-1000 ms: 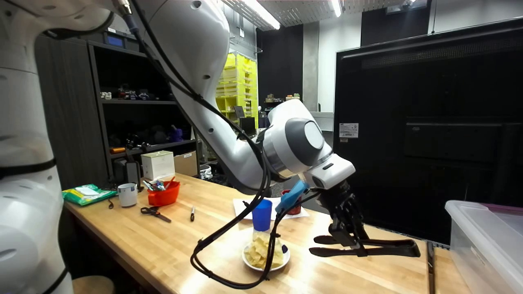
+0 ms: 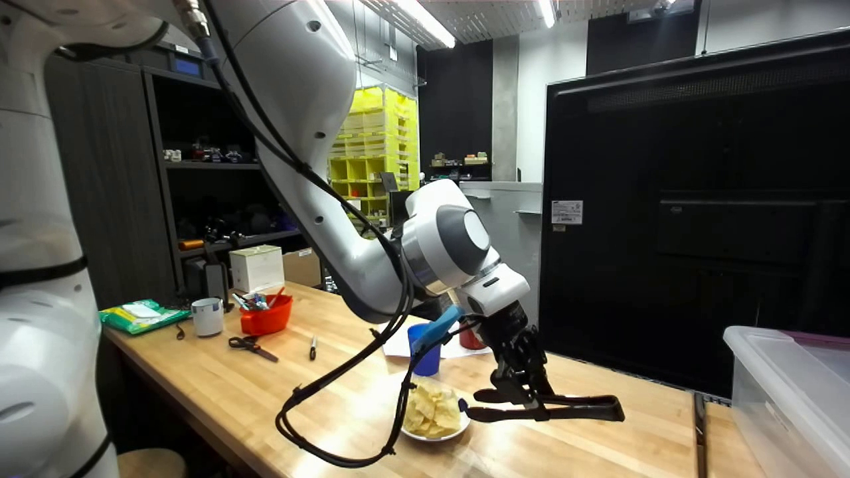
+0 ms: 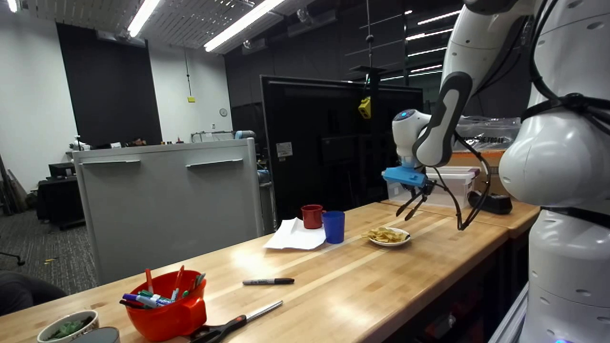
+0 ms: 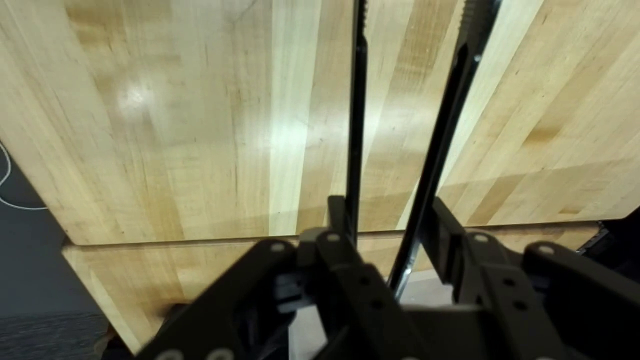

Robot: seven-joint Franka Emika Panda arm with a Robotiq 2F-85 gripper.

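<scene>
A pair of black tongs (image 2: pixel 586 411) lies between the fingers of my gripper. In the wrist view one finger (image 4: pixel 337 213) presses on each side, and the two tong arms (image 4: pixel 356 120) stay apart with a gap between their tips. The tongs' tips point toward a white plate (image 2: pixel 454 435) of yellow chips (image 2: pixel 430 411), their joined end toward the clear bin. In exterior view 2 the tips (image 3: pixel 409 214) hang above the table, just right of and behind the chips (image 3: pixel 384 234). Nothing shows between the tong tips.
A blue cup (image 3: pixel 334 226) and a red mug (image 3: pixel 312 216) stand past the plate by white paper (image 3: pixel 292 235). A marker (image 3: pixel 269 281), scissors (image 3: pixel 228 327) and a red pen holder (image 3: pixel 171 317) lie farther along. A clear bin (image 2: pixel 765 398) stands at the right end.
The arm has carried the tongs leftward in exterior view 1, closer to the plate of chips. The plate, cup and other table items look unmoved.
</scene>
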